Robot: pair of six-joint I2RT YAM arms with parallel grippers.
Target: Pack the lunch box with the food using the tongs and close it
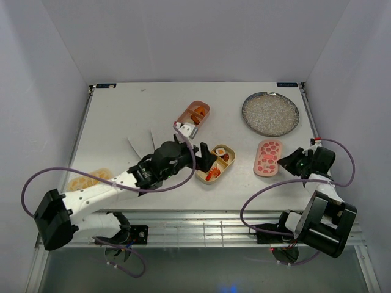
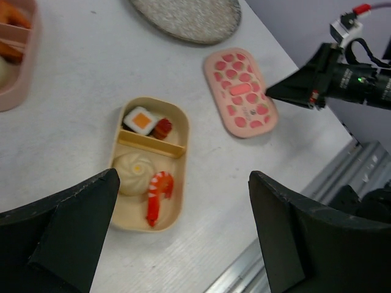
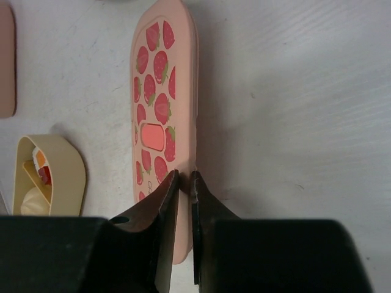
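Note:
The pink strawberry lid [image 1: 267, 155] lies right of the yellow lunch box [image 2: 183, 201], which holds a bun, a shrimp and small pieces in compartments. My right gripper is at the lid's near long edge; its fingertips are close together there, and whether they pinch the rim is unclear. My left gripper [image 1: 203, 156] hangs over the yellow box's left part, open, its fingers wide apart in the left wrist view with nothing held between them.
A pink food box [image 1: 203, 108] stands at the back middle, a round silver tray [image 1: 270, 114] at the back right. A yellow lid [image 1: 91, 180] and pale strips lie on the left. The back left of the table is clear.

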